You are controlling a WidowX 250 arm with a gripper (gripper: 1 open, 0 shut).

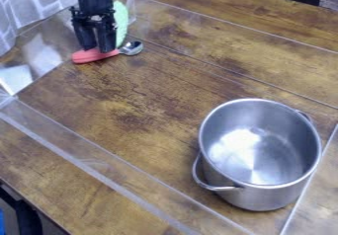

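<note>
A black gripper [95,38] hangs at the upper left, low over a red-handled spoon [93,55] whose metal bowl [130,47] points right. Its fingers reach down to the red handle; whether they are open or closed on it is not clear. Behind them stands a pale green object [121,18], partly hidden by the gripper.
A large steel pot [259,155] with side handles sits at the lower right. Clear plastic edging [53,131] runs along the wooden table. The middle and upper right of the table are clear. A pale crumpled sheet [20,56] lines the left side.
</note>
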